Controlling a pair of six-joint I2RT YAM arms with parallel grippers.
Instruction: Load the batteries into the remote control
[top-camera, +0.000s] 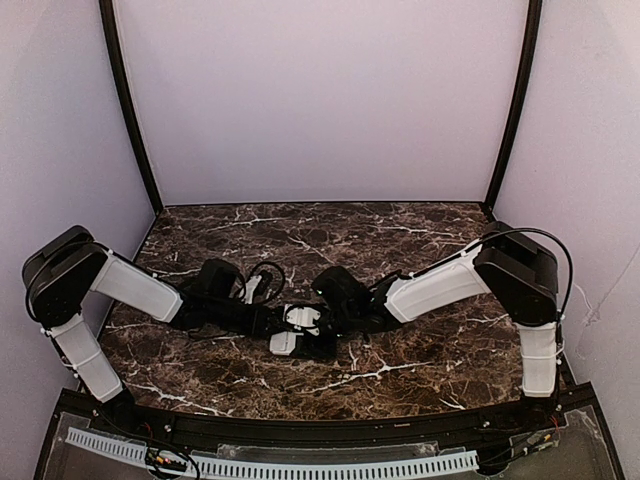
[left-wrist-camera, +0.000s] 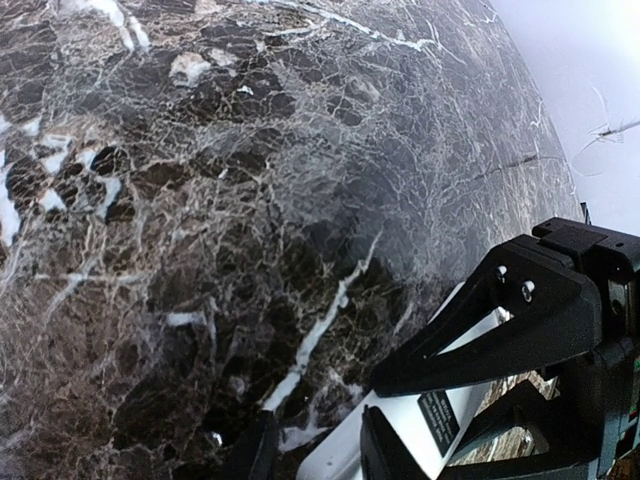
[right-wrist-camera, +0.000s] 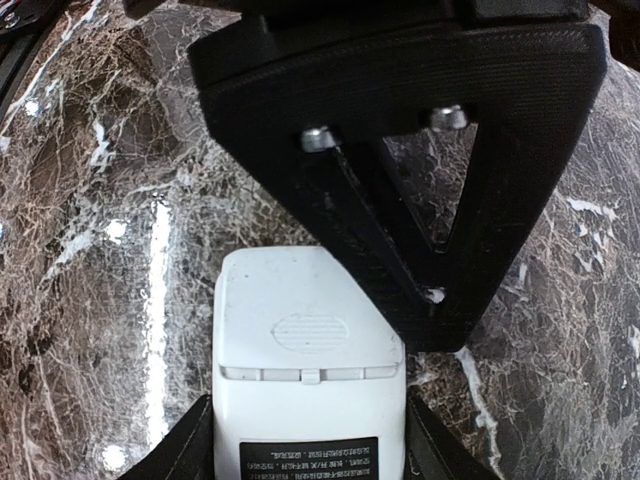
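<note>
The white remote control (top-camera: 283, 342) lies between my two grippers at the front middle of the table. In the right wrist view its back (right-wrist-camera: 308, 310) faces up, battery cover closed, with black fingers (right-wrist-camera: 432, 440) at both sides of its lower part and a black finger of the other arm over its upper right corner. My right gripper appears shut on the remote. The left wrist view shows the remote (left-wrist-camera: 400, 440) at lower right, beside my left gripper, whose fingers stand apart with the remote's end visible between them. No batteries can be made out.
The dark marble table (top-camera: 220, 380) is otherwise clear, with free room behind and in front of the arms. Pale walls enclose it at the back and both sides, and a black rail runs along the front edge.
</note>
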